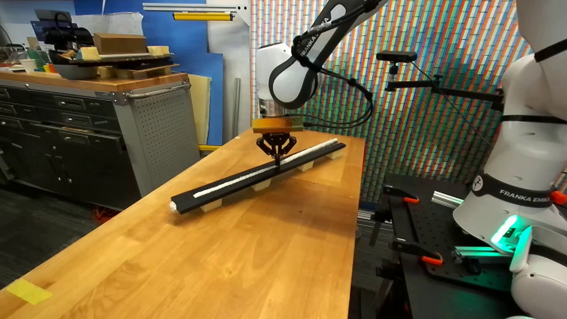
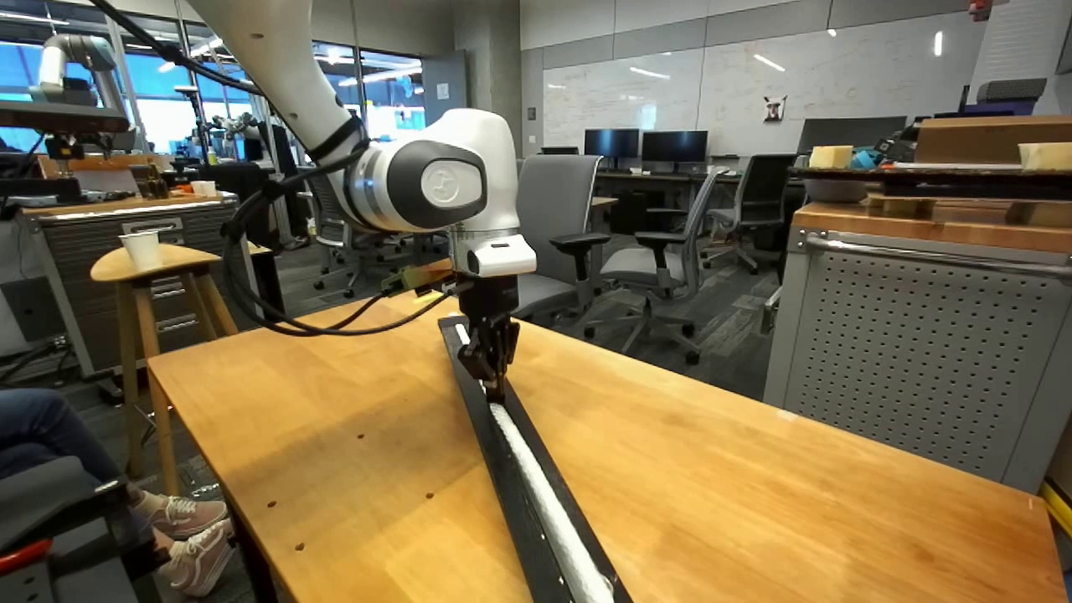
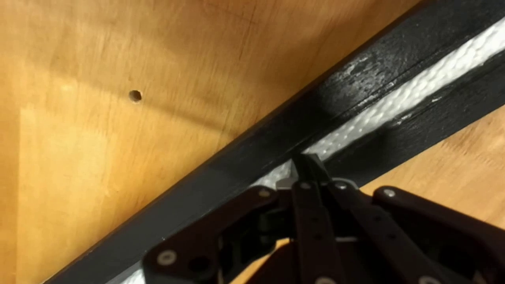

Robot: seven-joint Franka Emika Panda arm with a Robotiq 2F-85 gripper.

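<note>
A long black bar (image 1: 242, 181) with a groove along its top lies diagonally over the table, raised on small pale blocks. White braided rope (image 3: 402, 101) runs along that groove; at the bar's near-left end a white tip (image 1: 173, 206) pokes out. About midway along the bar, my gripper (image 1: 277, 162) points straight down at the rope, its tips touching or very close to it. In the wrist view the fingers (image 3: 310, 168) are together over the rope and hide a short stretch of it. Nothing shows between them.
Bare wooden table (image 1: 276, 255) lies open on both sides of the bar. Four pale support blocks show under it. A grey cabinet (image 1: 159, 122) stands beyond the table's left edge.
</note>
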